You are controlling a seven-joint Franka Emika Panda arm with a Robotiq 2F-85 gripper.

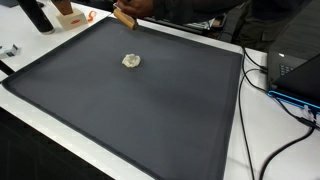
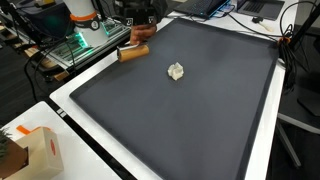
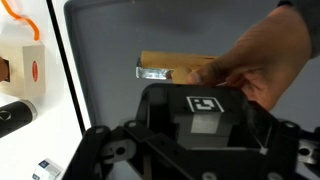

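Note:
In the wrist view my gripper appears as a dark shape at the bottom, open, with nothing seen held in it. Just beyond it, a person's hand grips a brown, cylindrical piece with a shiny end. The same brown piece is by the edge of the dark mat in exterior view 2, and the piece is at the mat's far edge in exterior view 1. Alone on the mat lies a crumpled off-white lump, apart from the hand.
Beside the mat, a small box, a black cylinder and an orange loop rest on the white table. A laptop and black cables lie along the opposite side. Most of the mat is bare.

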